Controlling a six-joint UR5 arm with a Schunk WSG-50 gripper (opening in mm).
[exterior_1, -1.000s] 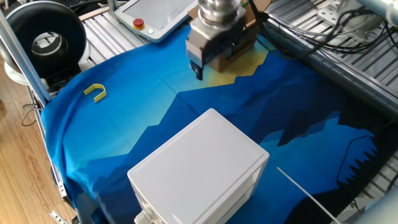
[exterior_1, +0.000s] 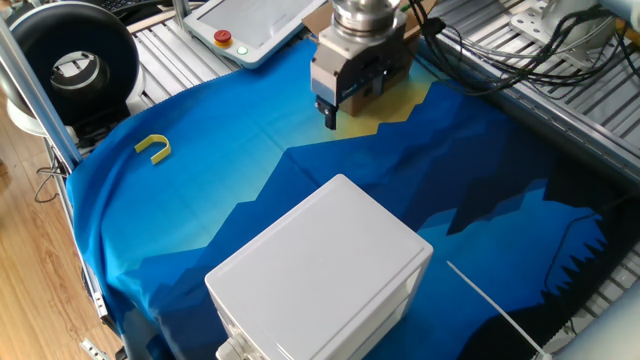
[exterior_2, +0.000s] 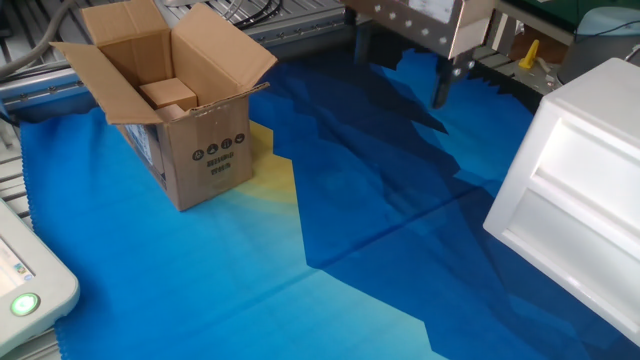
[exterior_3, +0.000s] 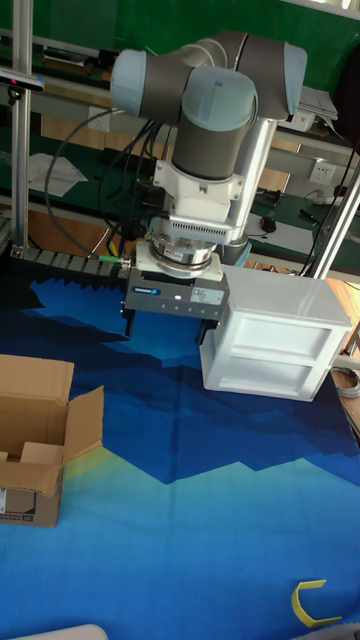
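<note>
My gripper (exterior_3: 166, 329) hangs above the blue mountain-patterned cloth. Its two fingers stand wide apart in exterior view 3, with nothing between them. Part of its body and both fingers (exterior_2: 442, 84) show at the top of exterior view 2. A white drawer unit (exterior_1: 320, 265) stands on the cloth; exterior view 3 shows its two-panel side, to the right of the gripper. The cardboard box (exterior_2: 205, 165) has its flaps up and a smaller brown box (exterior_2: 168, 94) inside. On the light-blue cloth lies a yellow curved strip (exterior_1: 153, 148), clear of the gripper.
A tablet-like pendant with a red stop button (exterior_1: 222, 38) lies at the cloth's far edge. Loose black cables (exterior_1: 520, 70) hang behind the arm. Bare cloth (exterior_1: 200, 200) lies between the yellow strip and the drawer unit.
In exterior view 1 my gripper has shifted a little to the right. The drawer unit and the yellow strip have stayed put.
</note>
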